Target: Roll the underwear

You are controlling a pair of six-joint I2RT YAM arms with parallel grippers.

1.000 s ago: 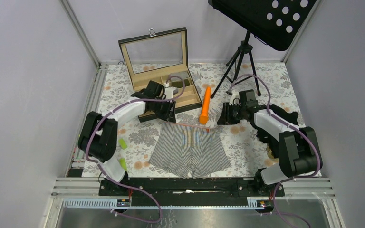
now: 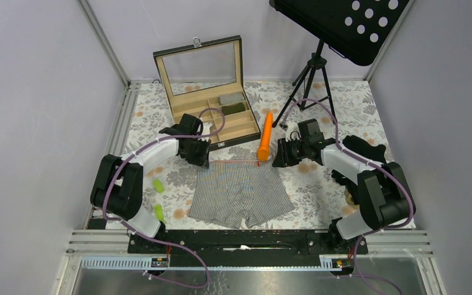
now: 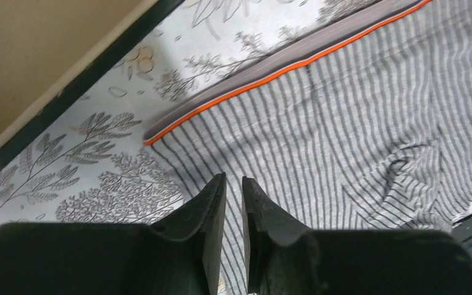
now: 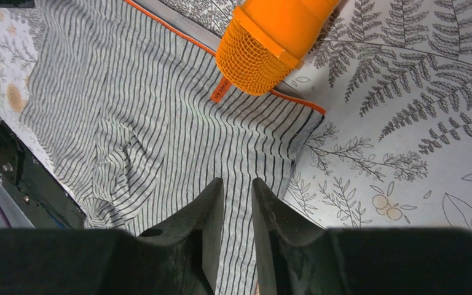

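Note:
Grey-striped underwear (image 2: pixel 239 190) lies spread flat at the middle front, its orange-edged waistband (image 3: pixel 264 78) toward the back. In the top view my left gripper (image 2: pixel 204 165) is at the waistband's left corner and my right gripper (image 2: pixel 278 163) at its right corner. The left wrist view shows the left gripper over the cloth with a narrow gap between its fingers; the right wrist view shows the right gripper likewise, part open over the cloth. No cloth is visibly held.
An orange tube (image 2: pixel 266 135) touches the waistband's right part. An open compartment box (image 2: pixel 233 132) stands behind, a black tripod stand (image 2: pixel 313 64) at the back right, black cloth (image 2: pixel 362 147) at the right, green pieces (image 2: pixel 158 209) at the left.
Both grippers have moved a little left and down in the top view, and the underwear has shifted slightly left with them.

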